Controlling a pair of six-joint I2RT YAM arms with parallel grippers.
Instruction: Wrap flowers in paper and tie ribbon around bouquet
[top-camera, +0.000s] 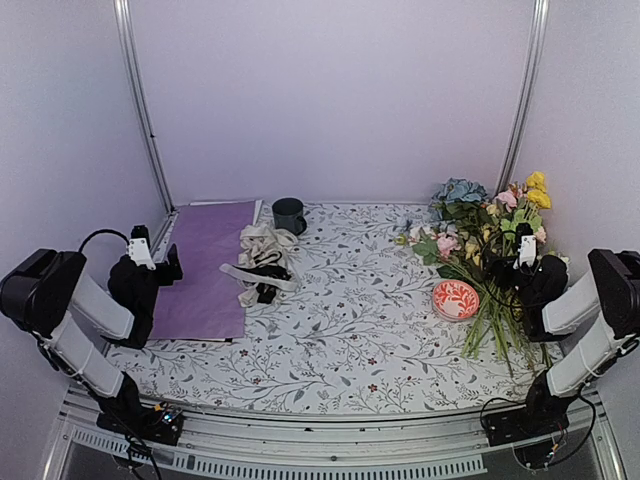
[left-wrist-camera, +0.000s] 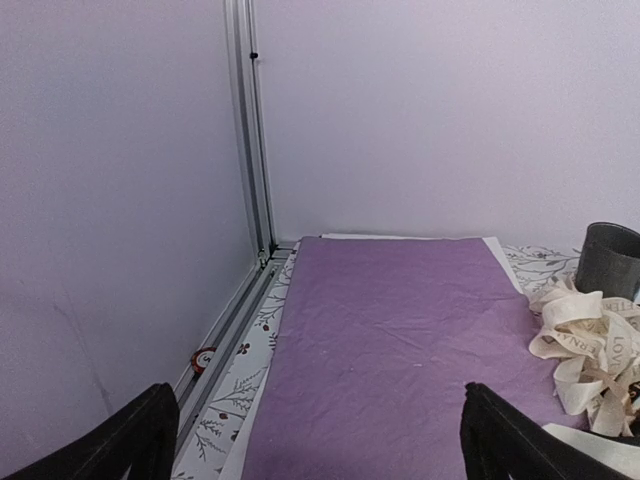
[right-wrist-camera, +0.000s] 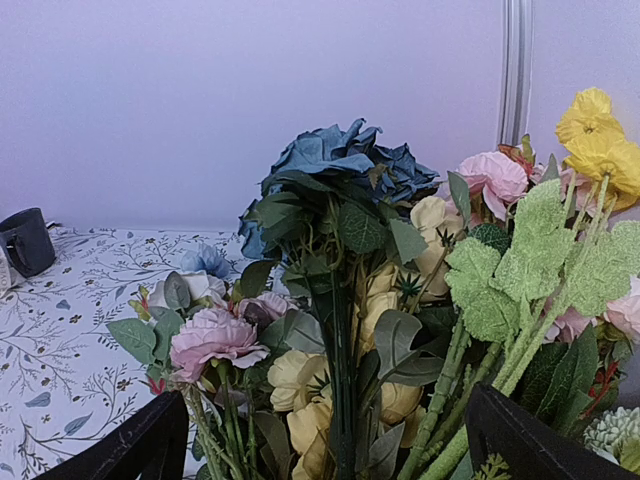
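A loose heap of fake flowers (top-camera: 470, 215) in blue, pink, cream and yellow, with long green stems (top-camera: 490, 330), lies on the right of the table. My right gripper hangs open over it, stems and blooms showing beyond its fingers. Purple wrapping paper (top-camera: 200, 270) lies flat on the left, under or just ahead of my open left gripper, which has nothing between its fingers. Beside the paper is a crumpled cream ribbon (top-camera: 262, 245), with a pale strip and a dark item (top-camera: 268, 293) that I cannot make out.
A dark mug (top-camera: 288, 215) stands at the back, behind the ribbon. A red patterned round dish (top-camera: 455, 300) sits by the stems. The patterned table (top-camera: 350, 350) is clear in the middle and front. Walls close in the back and both sides.
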